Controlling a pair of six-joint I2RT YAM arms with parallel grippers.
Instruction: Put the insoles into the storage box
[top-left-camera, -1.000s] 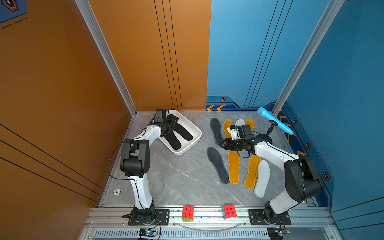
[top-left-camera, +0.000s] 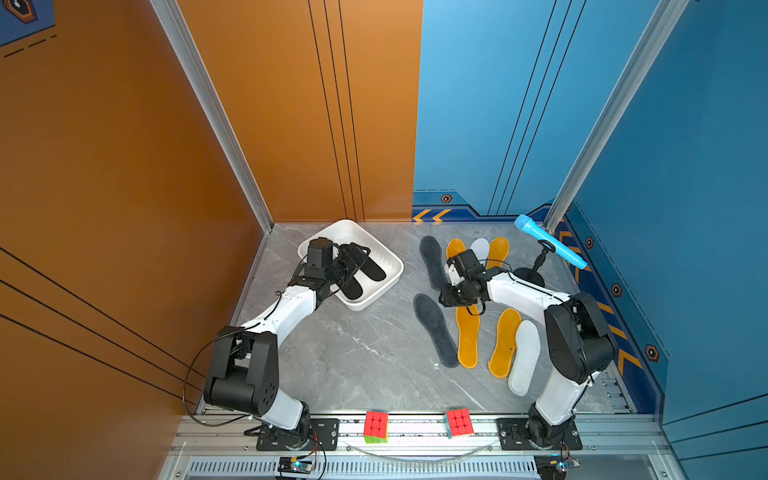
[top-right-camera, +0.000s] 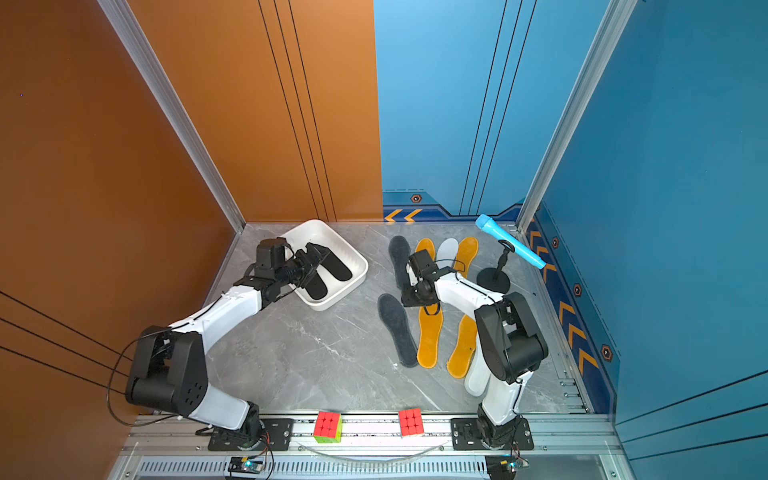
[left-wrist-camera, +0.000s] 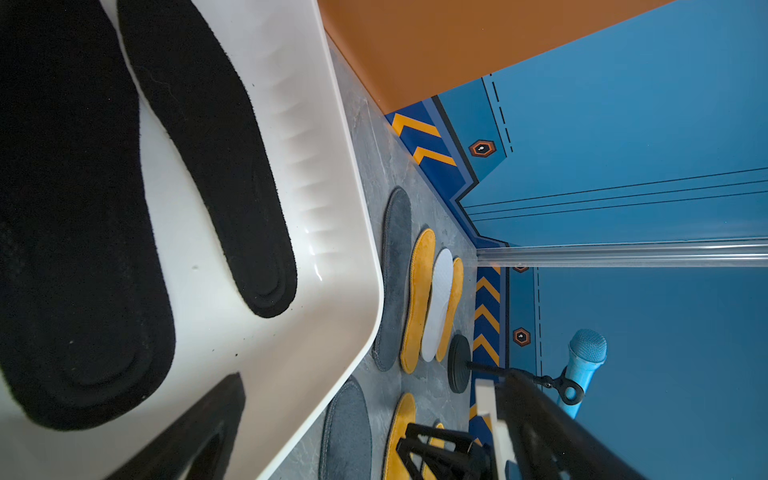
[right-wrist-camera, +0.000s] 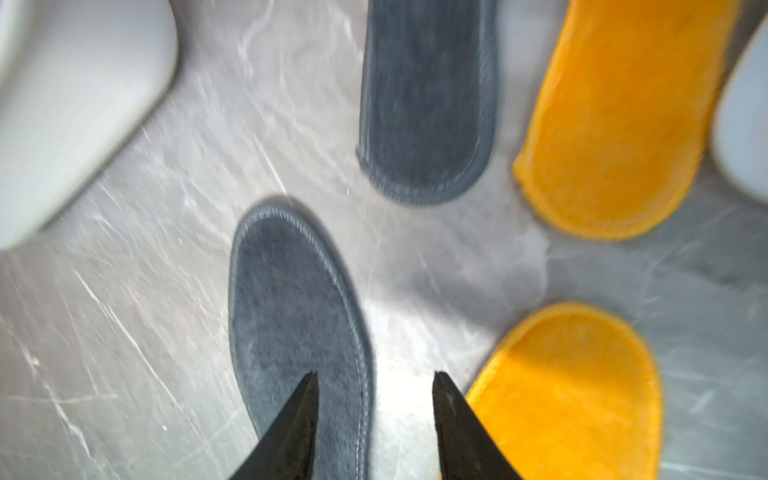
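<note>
In the white storage box (top-left-camera: 376, 240) lie two black insoles (left-wrist-camera: 208, 160). My left gripper (top-left-camera: 348, 272) is open just over them, nothing between its fingers. My right gripper hangs open above the gap between a grey insole (right-wrist-camera: 292, 296) and a yellow insole (right-wrist-camera: 576, 384). Further insoles lie right of the box in two rows: another grey (top-left-camera: 430, 256), more yellow (top-left-camera: 505, 336), and white ones (top-left-camera: 524, 356). The right arm hides parts of several.
A blue microphone (top-left-camera: 552, 240) on a black stand is at the back right. Two cubes (top-left-camera: 376, 425) (top-left-camera: 458, 421) sit on the front rail. The table's front-left is clear.
My left arm has swung, its gripper coming forward over the box from the back-left. My right gripper has shifted slightly left and forward, its arm swinging inward.
</note>
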